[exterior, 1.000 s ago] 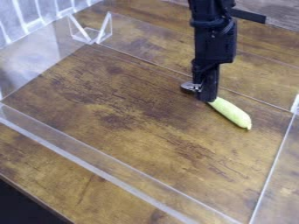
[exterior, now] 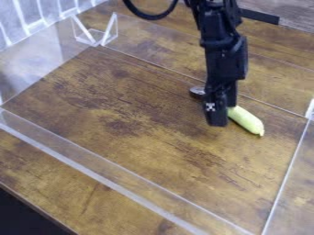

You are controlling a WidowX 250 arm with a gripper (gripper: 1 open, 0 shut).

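Note:
A black gripper (exterior: 223, 115) on the arm hangs just over a pale yellow-green elongated object (exterior: 247, 121), which lies on the wooden table (exterior: 110, 101). The gripper's fingertips are at the upper-left part of that object and hide some of it; whether they touch it or how far apart they stand is hard to make out. A small dark, shiny item (exterior: 197, 92) lies behind the gripper, partly hidden.
Clear plastic edging runs round the work area. A clear plastic piece (exterior: 95, 33) stands at the back left. The left and front of the table are clear.
The gripper has come down and slightly right over the pale object, covering more of its upper end. The object itself shows no clear movement.

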